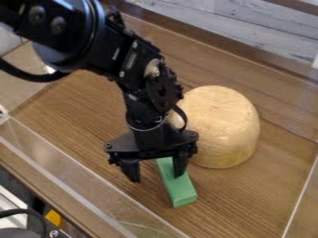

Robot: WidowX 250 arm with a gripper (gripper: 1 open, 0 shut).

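My black gripper (155, 167) is open, lowered near the wooden floor of the work area, with its fingers apart. The right finger is over the upper end of a green block (179, 191), which lies flat and points toward the front; whether they touch I cannot tell. A large round tan object (221, 125), like a wooden bowl turned over or a dome, sits just behind and to the right of the gripper.
Bare wooden surface (74, 112) lies to the left and at the far right. A pale wooden wall (248, 33) runs along the back. A clear edge strip crosses the front left, with cables beyond it.
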